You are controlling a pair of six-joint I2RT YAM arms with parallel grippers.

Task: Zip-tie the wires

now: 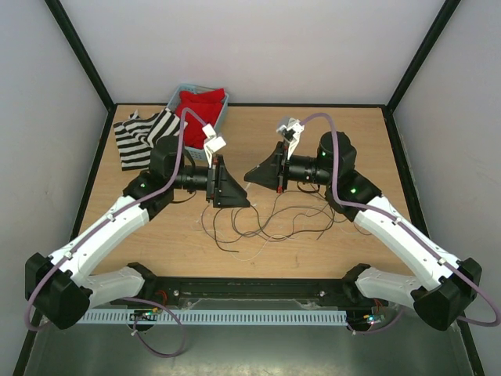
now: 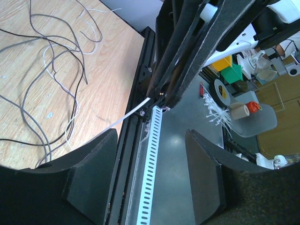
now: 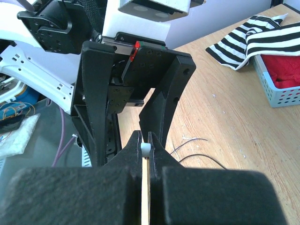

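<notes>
My right gripper point(image 1: 247, 179) is shut on a thin white zip tie point(image 2: 125, 116) and holds it above the table. In the left wrist view, the strip slants down from those fingertips and passes behind one open finger point(image 2: 103, 152) of my left gripper. Its short white end point(image 3: 146, 149) shows at the right fingertips in the right wrist view. The left gripper is open close to the right one, with nothing visibly gripped. Loose black, grey and white wires point(image 1: 228, 250) lie tangled on the table beneath both; some are hidden by the arms.
A blue-grey basket point(image 1: 223, 117) with red cloth point(image 1: 202, 110) stands at the back left. Beside it lies a black-and-white striped cloth point(image 1: 133, 145). The wooden table point(image 1: 337, 129) is clear at the back right.
</notes>
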